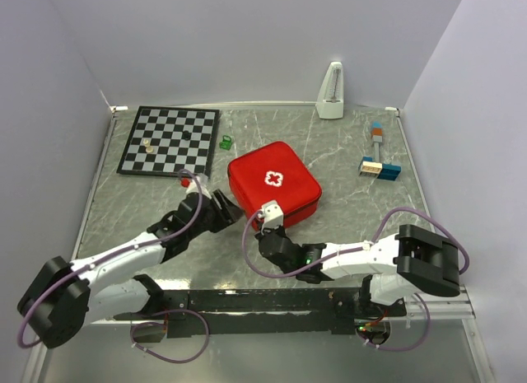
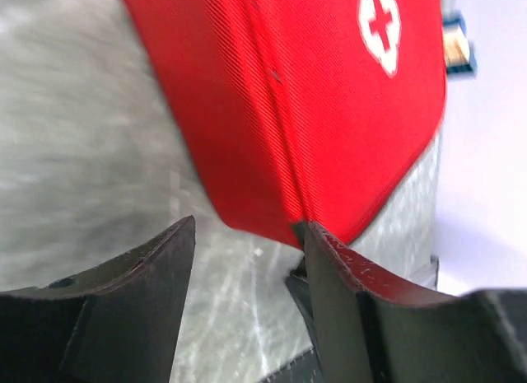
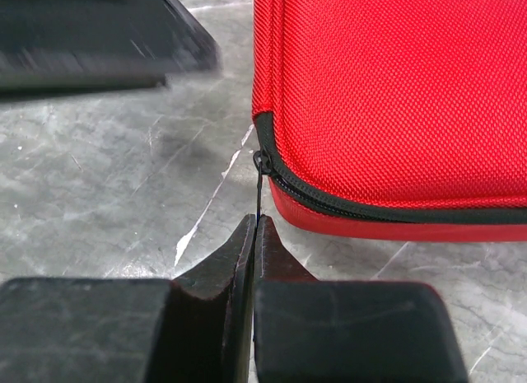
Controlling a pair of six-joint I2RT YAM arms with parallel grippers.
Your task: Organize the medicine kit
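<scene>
The red medicine kit (image 1: 265,165), closed, with a white cross emblem on its lid, lies slightly turned on the grey table. A black zipper (image 3: 362,210) edges its lid. At one corner, in the right wrist view, a thin black zipper pull (image 3: 259,193) runs from the slider to my right gripper, which is shut on its end. My left gripper stands open close to the kit's left front side, its fingers apart; whether the right finger (image 2: 323,259) touches the kit I cannot tell. The kit's contents are hidden.
A checkered board (image 1: 169,141) lies at the back left, with a small green object (image 1: 226,142) beside it. At the back stands a white metronome (image 1: 331,91). A blue and orange item (image 1: 379,162) lies at the right. Bare table surrounds the kit.
</scene>
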